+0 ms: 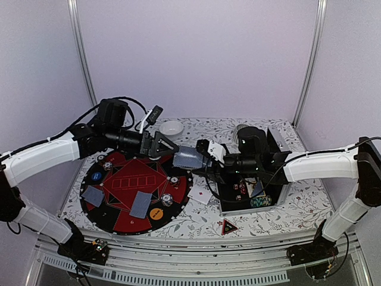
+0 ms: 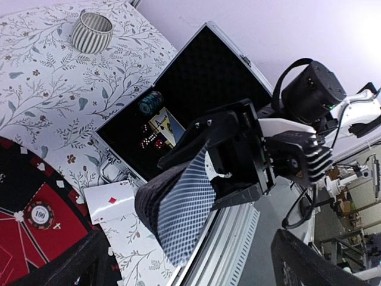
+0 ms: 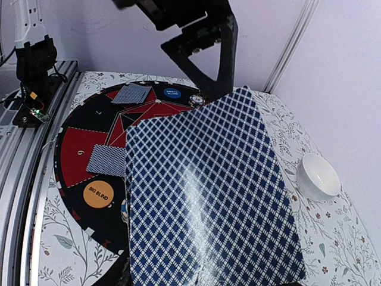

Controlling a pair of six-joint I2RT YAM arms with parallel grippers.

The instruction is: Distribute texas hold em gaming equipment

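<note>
My right gripper is shut on a stack of blue-checked cards, raised over the middle of the table. My left gripper is open just left of and above that stack, its fingers apart at the bottom of the left wrist view. The round red-and-black poker mat lies at left with card piles, chips, a blue small blind disc and an orange big blind disc. A white card lies beside the mat.
An open metal case with dice and cards stands at right, behind it a ribbed cup. A white bowl is at the back. A small dark triangle lies near the front edge.
</note>
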